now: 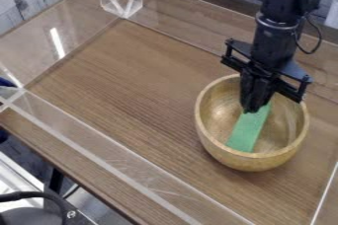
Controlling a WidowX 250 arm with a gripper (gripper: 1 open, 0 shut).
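Note:
A round wooden bowl sits on the right part of the table, with a green rectangular object lying inside it. The black gripper hangs over the back of the bowl, its fingertips just above the upper end of the green object. The gripper looks shut, with nothing seen held between its fingers; whether it touches the green object is unclear.
The wooden tabletop is mostly bare to the left of the bowl. A white angular marking or piece is at the back left. A black curved object is at the bottom left corner.

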